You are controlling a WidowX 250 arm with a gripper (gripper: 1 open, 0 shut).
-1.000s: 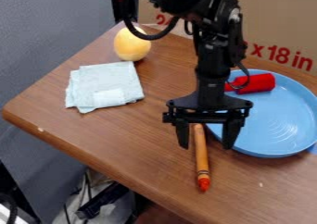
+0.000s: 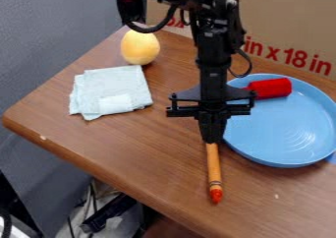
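Observation:
My black gripper (image 2: pixel 211 134) hangs point-down over the far end of an orange crayon (image 2: pixel 214 173), which lies lengthwise on the wooden table, red tip toward the front. Its fingers are close together at the crayon; whether they hold it is hard to tell. To the right is a blue plate (image 2: pixel 281 139) with a red cylindrical object (image 2: pixel 270 88) on its back part.
A yellow round object (image 2: pixel 140 46) and a folded pale cloth (image 2: pixel 108 91) lie at the back left. The table (image 2: pixel 118 163) is clear at front left; its edge runs along the left. A cardboard box (image 2: pixel 289 35) stands behind.
The gripper's fingers, spread apart before on either side of the crayon and plate rim, have come close together over the crayon's far end. The crayon looks unmoved.

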